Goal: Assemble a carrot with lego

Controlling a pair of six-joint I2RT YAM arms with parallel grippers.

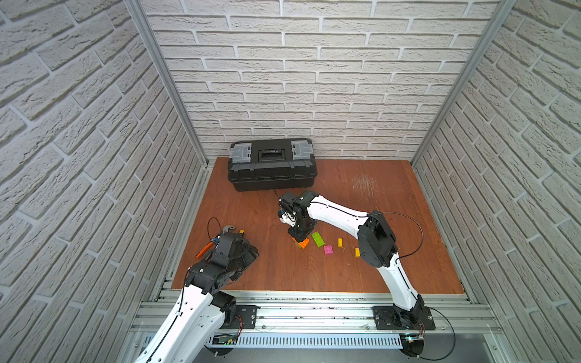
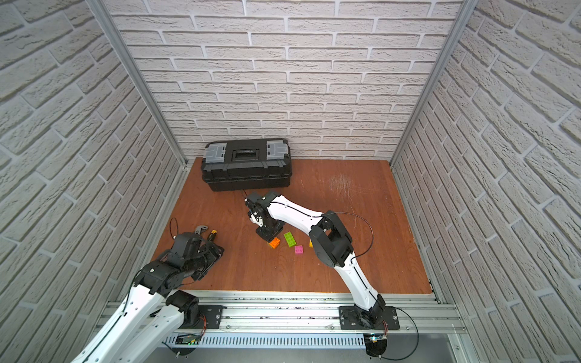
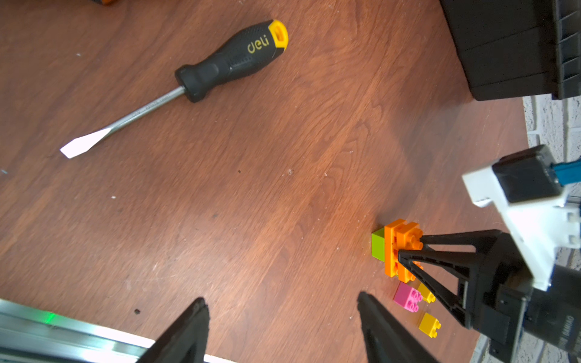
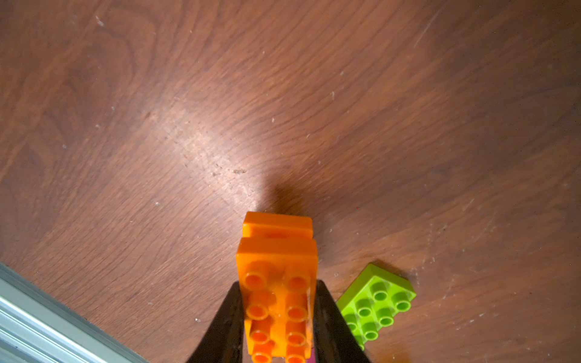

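My right gripper is shut on a stack of orange bricks, low at the middle of the table; in the left wrist view this stack (image 3: 392, 245) partly hides a green piece (image 3: 377, 245). A separate green brick (image 4: 378, 299) lies beside it in the right wrist view. A pink brick (image 1: 328, 249) and two small yellow bricks (image 1: 340, 242) lie to the right. My left gripper hangs over the left part of the table, open and empty.
A black toolbox (image 1: 271, 175) stands at the back. A screwdriver (image 3: 230, 60) lies below the left gripper, with other tools at the far left. The table (image 1: 296, 272) is clear toward the front middle and back right.
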